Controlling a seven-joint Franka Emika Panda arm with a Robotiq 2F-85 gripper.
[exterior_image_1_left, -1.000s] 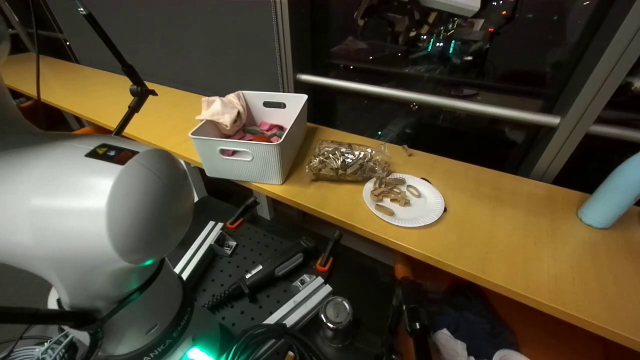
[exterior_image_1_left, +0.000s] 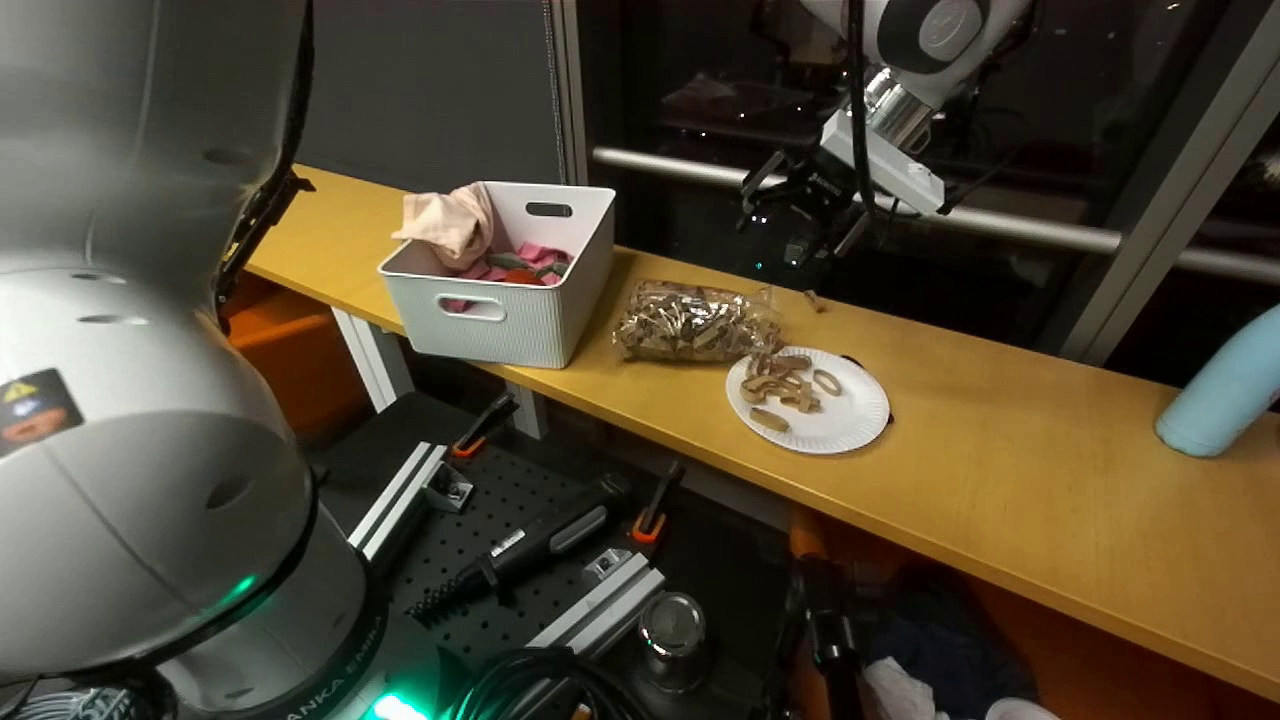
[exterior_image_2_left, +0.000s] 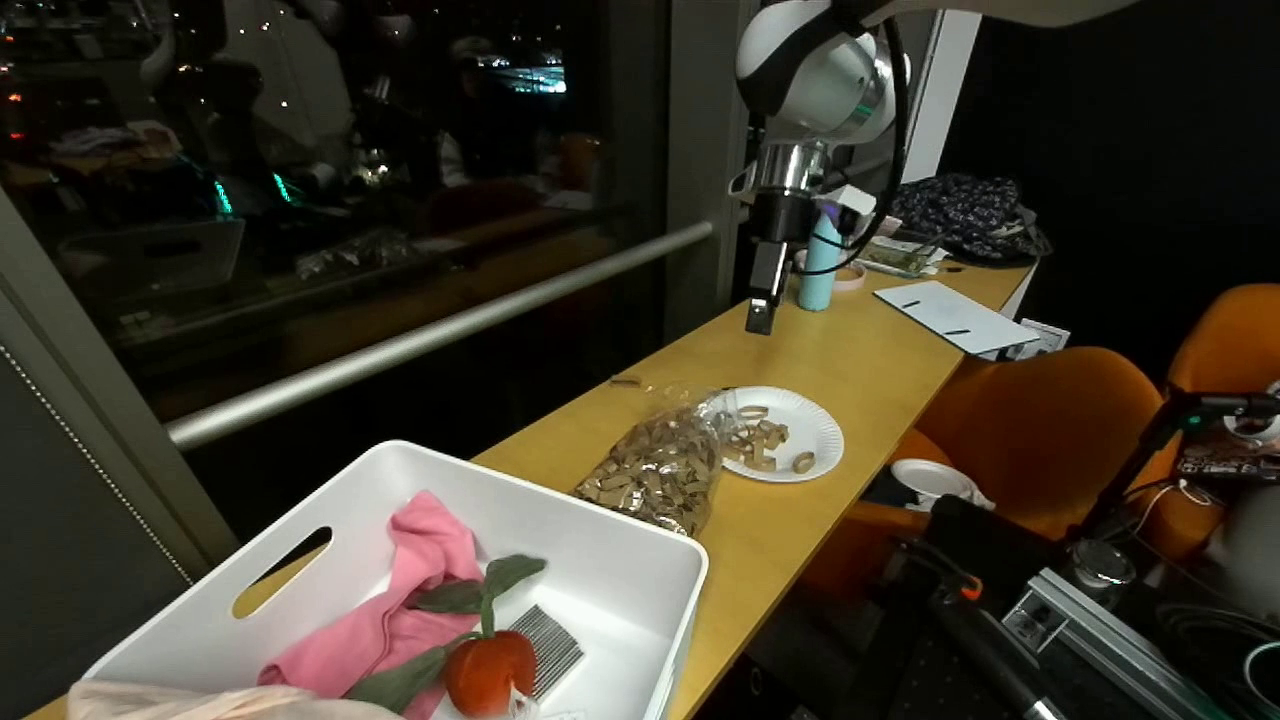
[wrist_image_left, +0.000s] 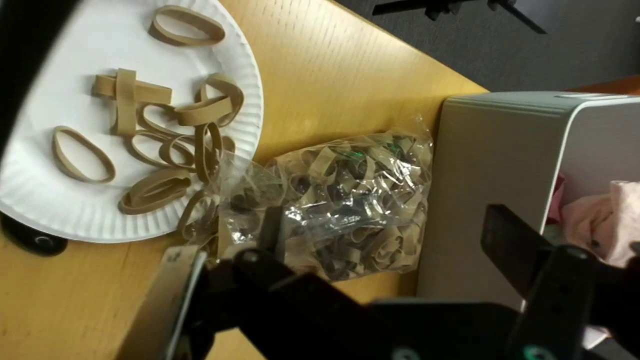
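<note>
My gripper (exterior_image_1_left: 774, 230) hangs above the back edge of the table, open and empty, with its fingers (wrist_image_left: 505, 240) spread wide in the wrist view. Beneath it lies a clear plastic bag (exterior_image_1_left: 693, 324) packed with tan rubber bands, clear of the gripper. The bag's mouth reaches onto a white paper plate (exterior_image_1_left: 854, 422), where several loose rubber bands (wrist_image_left: 82, 157) lie. On the bag's other side stands a white bin (exterior_image_1_left: 504, 334). Inside it are a pink cloth (exterior_image_2_left: 426, 546), a red round object with green leaves (exterior_image_2_left: 489, 672) and a pale cloth (exterior_image_1_left: 450, 224).
A blue bottle (exterior_image_1_left: 1230, 384) stands farther along the table. The window rail (exterior_image_1_left: 1008, 222) runs behind the table. Bare tabletop (exterior_image_1_left: 1020, 420) stretches between plate and bottle. One small brown piece (exterior_image_1_left: 813, 300) lies near the back edge.
The arm has swung over the table, bringing my gripper down into exterior view 1, above and behind the bag. Bag, plate and bin have stayed in place.
</note>
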